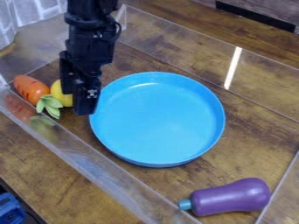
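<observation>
My black gripper (80,86) hangs open at the upper left, its fingers down over a yellow lemon-like toy (61,94), which is partly hidden behind them. Beside it on the left lies an orange toy carrot (31,87) with green leaves. Just right of the gripper sits a round blue plate (163,124), empty. A purple toy eggplant (233,197) lies at the lower right.
Clear plastic walls (105,179) edge the wooden work area (239,105). A blue object (7,210) sits outside at the lower left. The wood right of the plate is free.
</observation>
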